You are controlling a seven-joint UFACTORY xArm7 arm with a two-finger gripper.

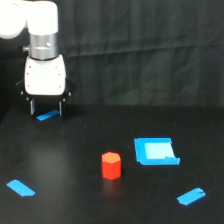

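Note:
My gripper hangs at the far left, pointing down over the black table. Its dark fingers stand well apart, with no object seen held between them; the gripper is open. On the table beneath and just behind the fingers shows a strip of blue tape. Well to the right and nearer the camera, a red block with a six-sided top stands upright, apart from the gripper. To its right lies a white square edged with blue tape.
Another blue tape strip lies at the front left, and one more blue strip at the front right. A dark curtain closes off the back. Bare table surrounds the red block.

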